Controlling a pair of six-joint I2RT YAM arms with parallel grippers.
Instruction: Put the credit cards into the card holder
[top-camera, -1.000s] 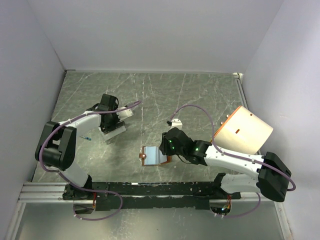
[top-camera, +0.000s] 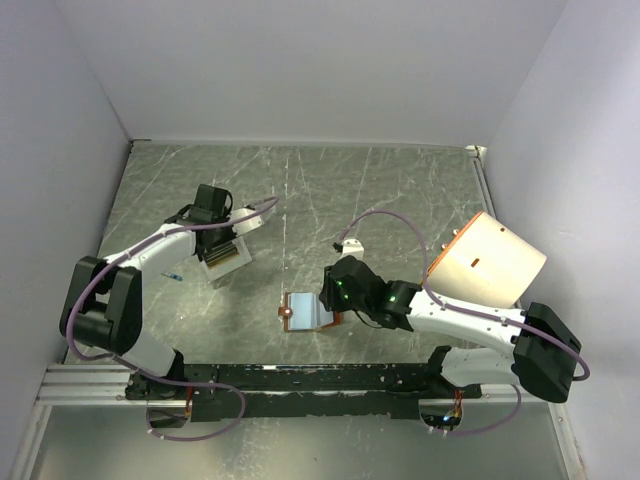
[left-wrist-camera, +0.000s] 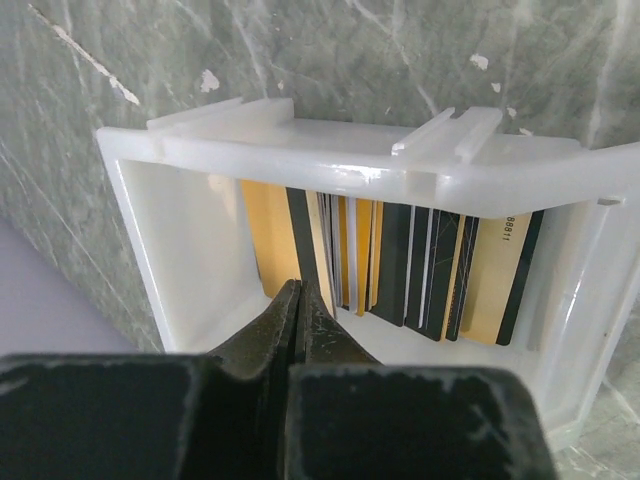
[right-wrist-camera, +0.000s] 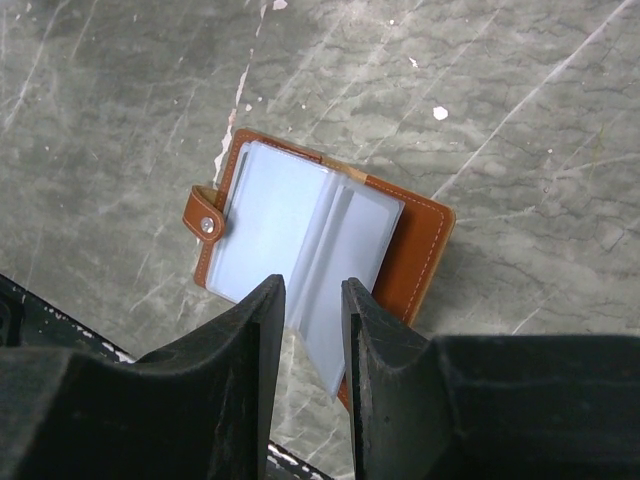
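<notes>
Several credit cards, yellow, black and grey, stand on edge in a white plastic box. My left gripper is at the cards towards the box's left side, fingertips together. Whether a thin card edge is pinched there cannot be made out. The card holder, brown leather with clear sleeves and a snap strap, lies spread flat on the table. Over it hovers my right gripper, open, with part of a raised sleeve visible in the gap between its fingers.
A small blue item lies left of the white box. At the far right leans a large cream panel with an orange edge. The grey marbled table is clear at the back.
The right arm and the card holder look the same.
</notes>
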